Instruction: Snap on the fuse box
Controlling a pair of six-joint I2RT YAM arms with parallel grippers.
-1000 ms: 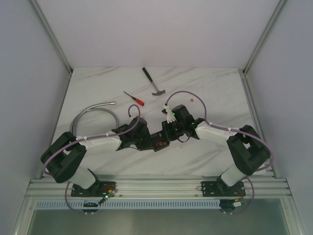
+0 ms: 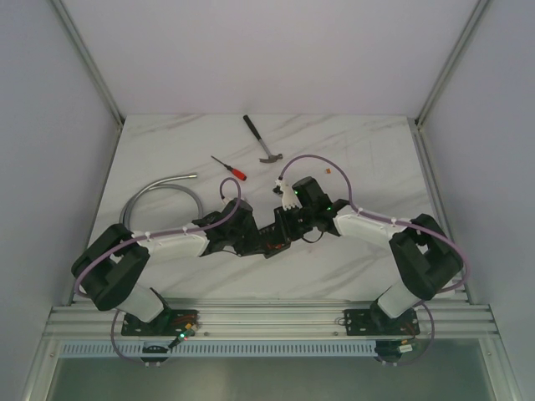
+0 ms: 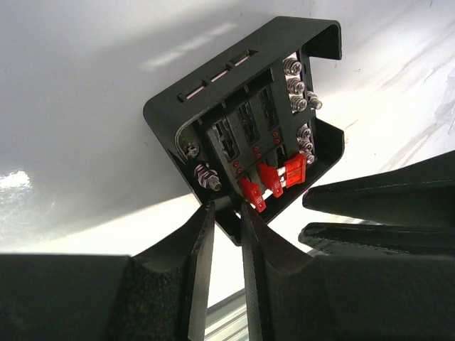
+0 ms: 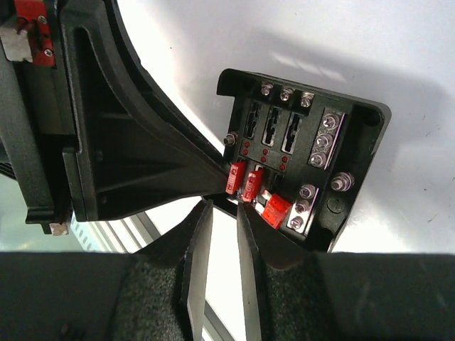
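Observation:
The black fuse box (image 3: 242, 121) lies on the white table with two red fuses (image 4: 252, 183) seated along one row, a third lying tilted out of its slot, and three empty slots beside them. My left gripper is at the box's edge by the fuses, its fingertips slightly apart. My right gripper is at the box too, with a narrow gap between its tips and nothing visibly held. In the top view, both grippers (image 2: 255, 242) (image 2: 286, 224) crowd over the box from either side, partly hiding it.
A hammer (image 2: 266, 150), a red screwdriver (image 2: 234, 171) and a looped grey hose (image 2: 159, 188) lie behind and left of the arms. A small orange piece (image 2: 328, 170) sits at the back right. The front of the table is clear.
Both grippers have shifted very slightly at the box over the last second, mainly inward to the right for the left one. Otherwise little differs.

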